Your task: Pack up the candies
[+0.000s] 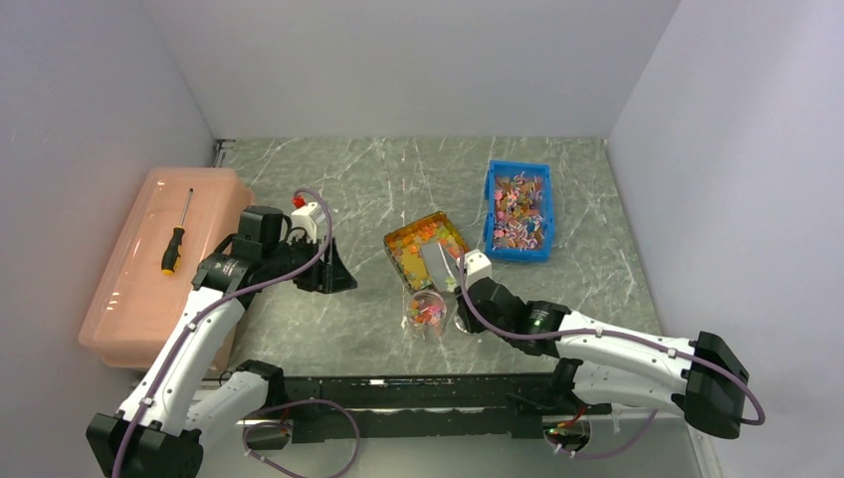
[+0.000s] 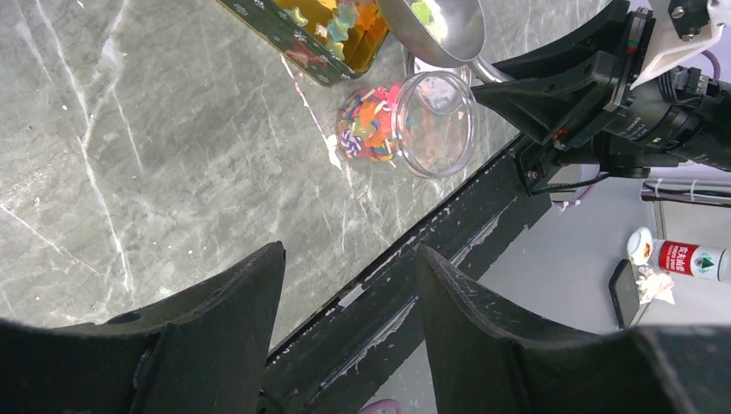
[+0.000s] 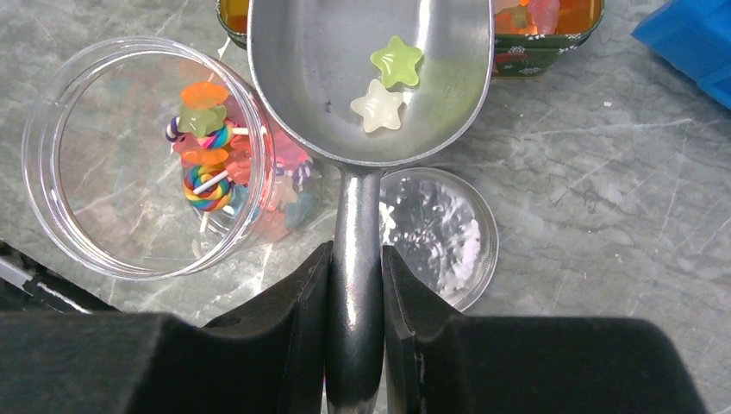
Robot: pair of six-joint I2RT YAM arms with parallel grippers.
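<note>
My right gripper is shut on the handle of a metal scoop (image 3: 293,78). Two star gummies, a green one (image 3: 396,62) and a whitish one (image 3: 377,107), lie in the scoop's bowl, which is over the near edge of the gummy tin (image 1: 403,242). Left of the scoop, a clear jar (image 2: 435,125) stands upright, holding gummies and swirl lollipops (image 3: 208,186). A clear round lid (image 3: 437,226) rests flat beneath the scoop handle. Farther left my left gripper is open and empty, apart from the jar.
A blue basket (image 1: 519,253) of lollipops and candies stands at the back right. On the far left, a screwdriver (image 1: 173,249) sits on a pinkish box (image 1: 139,289). Bare table lies between my left gripper and the tin.
</note>
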